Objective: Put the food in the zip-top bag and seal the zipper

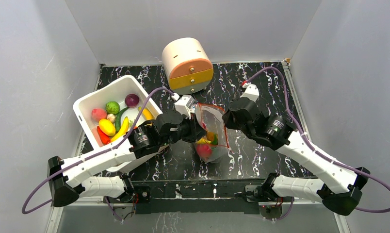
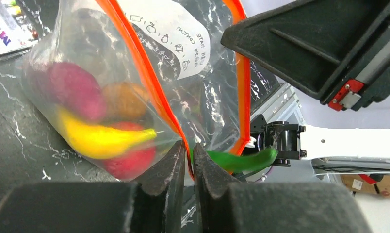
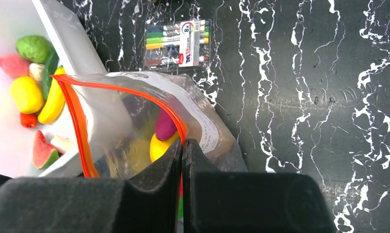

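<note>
The zip bag (image 1: 212, 153) stands between both grippers, holding a purple item (image 3: 165, 124), yellow banana (image 2: 101, 138), red item (image 2: 130, 162) and something green (image 2: 244, 160). In the left wrist view, my left gripper has its fingers nearly together on the bag's orange zipper edge. In the right wrist view, my right gripper is shut on the opposite stretch of orange edge. The bag's mouth gapes between them. A white bin (image 1: 86, 109) of toy fruit and vegetables is at left.
A pack of markers (image 3: 178, 43) lies behind the bag. A rounded cabinet with drawers (image 1: 186, 53) stands at the back. Bare marble table (image 1: 251, 160) shows at the right.
</note>
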